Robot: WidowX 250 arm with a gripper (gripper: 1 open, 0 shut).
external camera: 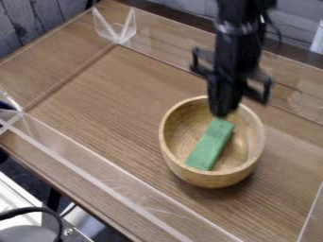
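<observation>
A round wooden bowl [177, 138] stands on the wooden tabletop at the lower middle, holding a green rectangular block [211, 145] that lies lengthwise inside it. My black gripper [229, 87] hangs blurred above the back of the bowl, higher than the block and apart from it. The blur hides how its fingers stand and whether anything is between them.
The wooden table [89, 104] is bare to the left of the bowl and behind it. Clear tape or plastic pieces mark its back left and left edge. A dark cable shows at the lower left, off the table's edge.
</observation>
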